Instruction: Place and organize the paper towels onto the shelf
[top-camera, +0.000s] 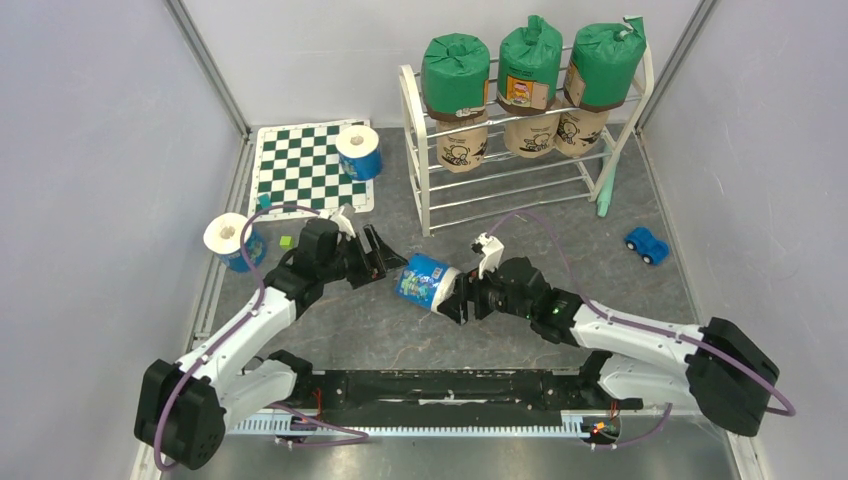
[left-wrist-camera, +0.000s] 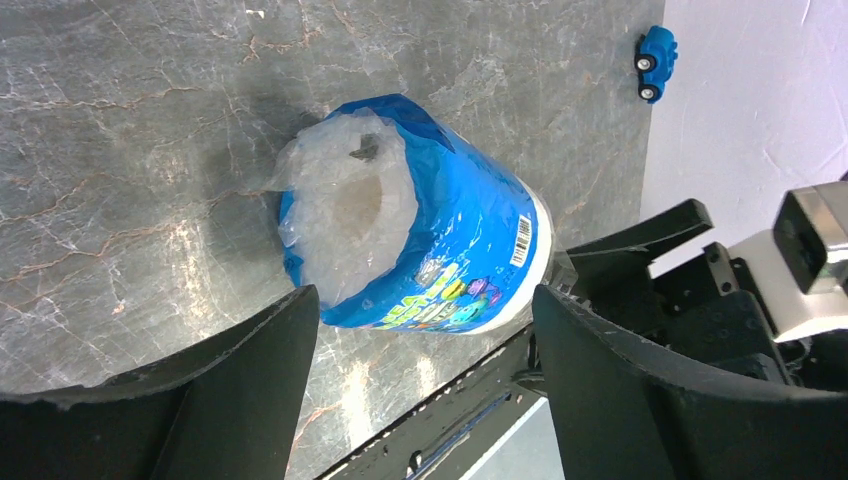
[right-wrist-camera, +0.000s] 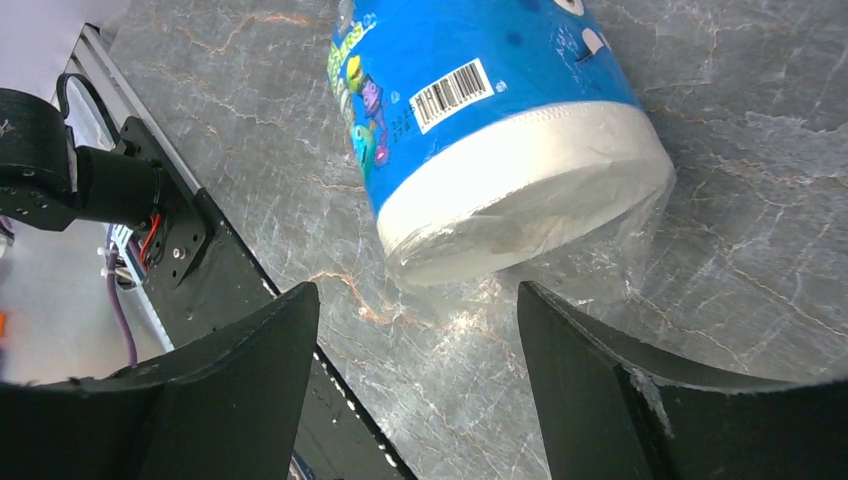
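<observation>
A blue-wrapped paper towel roll (top-camera: 424, 283) lies on its side on the grey floor between my arms. In the left wrist view its plastic-covered end (left-wrist-camera: 350, 210) faces my left gripper, whose fingers are open around empty space at that end. My right gripper is open at the other end, where loose clear plastic hangs from the white rim (right-wrist-camera: 520, 160). Two more blue rolls stand upright, one (top-camera: 359, 152) on the checkered board, another (top-camera: 235, 241) at the left. The white shelf (top-camera: 427, 195) holds green packs (top-camera: 455, 75) above brown ones (top-camera: 460, 145).
A checkered board (top-camera: 295, 165) lies at the back left, with a small green block (top-camera: 286, 242) near it. A blue toy car (top-camera: 646, 245) is at the right. The shelf's lowest rails are bare. Open floor surrounds the lying roll.
</observation>
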